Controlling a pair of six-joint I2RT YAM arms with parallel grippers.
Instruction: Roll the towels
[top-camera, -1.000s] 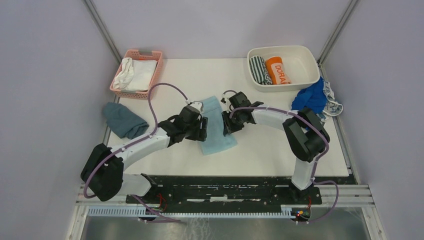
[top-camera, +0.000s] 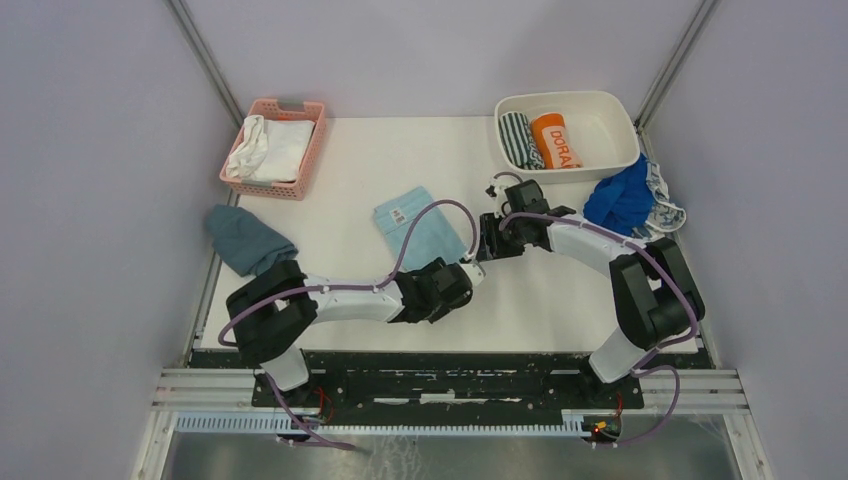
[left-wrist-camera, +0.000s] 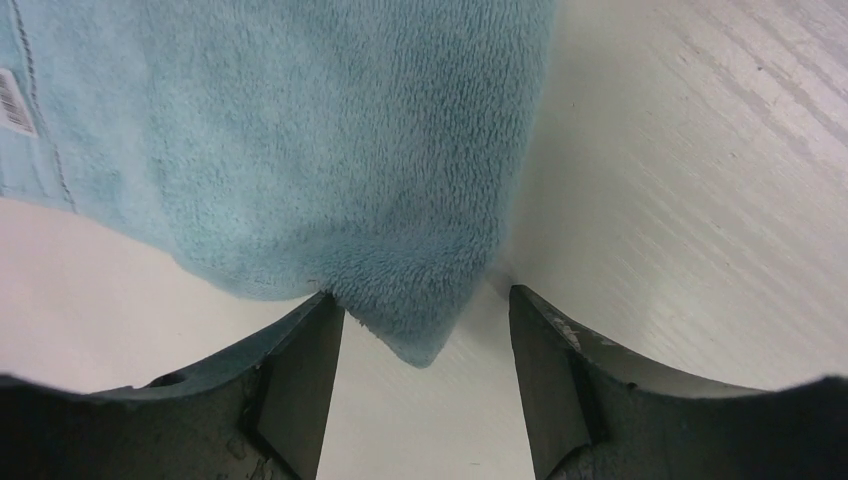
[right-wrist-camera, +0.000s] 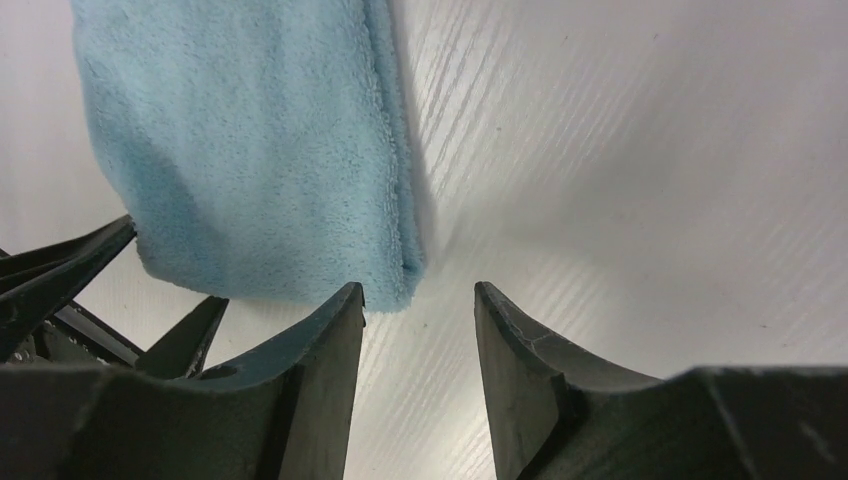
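Note:
A light blue towel (top-camera: 425, 235) lies folded flat at mid-table, slanting from upper left to lower right, with a white label on its far end. Low over its near edge is my left gripper (top-camera: 447, 292), partly covering that end from above. In the left wrist view, a corner of the towel (left-wrist-camera: 420, 270) reaches between the open fingers, not clamped. My right gripper (top-camera: 487, 240) is beside the towel's right edge, part open. The right wrist view puts another corner of the towel (right-wrist-camera: 395, 285) at its left finger (right-wrist-camera: 330, 350), with no grip visible.
A white bin (top-camera: 600, 110) at back right holds a striped roll and an orange roll (top-camera: 555, 140). Blue cloth (top-camera: 622, 195) lies before it. A pink basket (top-camera: 318, 150) with white cloths and a dark towel (top-camera: 250, 240) stand left.
My left gripper has swung right and toward the front, to the towel's near end. The right gripper has shifted right, off the towel's middle. The towel has turned, its near end swinging right.

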